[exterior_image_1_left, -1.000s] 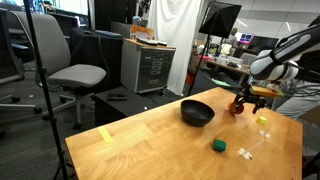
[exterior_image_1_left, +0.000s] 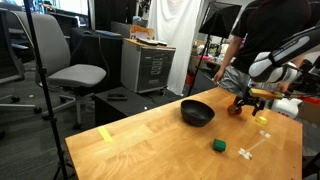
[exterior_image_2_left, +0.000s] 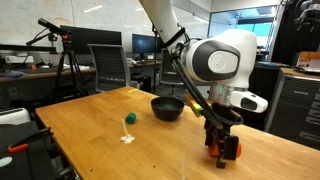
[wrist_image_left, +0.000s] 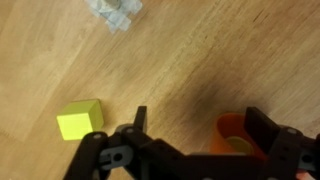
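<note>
An orange cup (wrist_image_left: 229, 128) lies partly behind the right finger (wrist_image_left: 260, 127) in the wrist view, its inside facing the camera. My gripper is open, with bare wood showing in the gap between its fingers. To the left of the fingers is a yellow block (wrist_image_left: 80, 119) on the table. From the side, the gripper (exterior_image_2_left: 222, 153) points down close to the tabletop, with the orange cup (exterior_image_2_left: 238, 149) partly hidden behind it. Whether the fingers touch the cup cannot be told.
A black bowl (exterior_image_1_left: 197, 113) stands mid-table, with a green block (exterior_image_1_left: 219, 145) nearer the front. A small white piece (exterior_image_2_left: 128, 126) lies on the wood. Someone in dark clothes (exterior_image_1_left: 257, 28) stands behind the table near the arm. The left part of the table is clear.
A person has come into view behind the arm. The arm has shifted slightly and sits a little lower by the orange cup. The bowl and green block have stayed put.
</note>
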